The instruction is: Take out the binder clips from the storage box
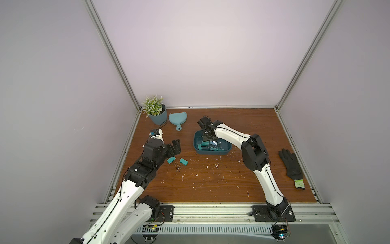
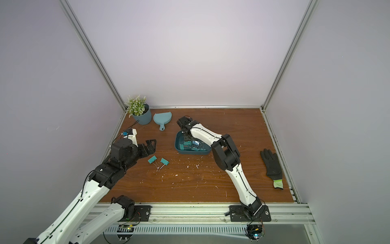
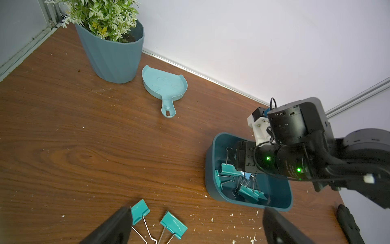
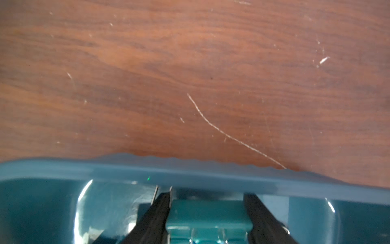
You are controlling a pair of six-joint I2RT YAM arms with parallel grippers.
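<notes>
The dark teal storage box stands mid-table with several teal binder clips inside, one near its front wall. My right gripper reaches into the box and is shut on a binder clip, whose teal back faces the right wrist camera. In the left wrist view, the right hand hides part of the box interior. Two clips lie on the table left of the box, one beside the other. Above and behind them my left gripper hovers open, its blurred fingers wide apart and empty.
A potted plant and a blue dustpan occupy the back left. A dark glove lies at the right edge. Bare table, strewn with small scraps, stretches in front of the box.
</notes>
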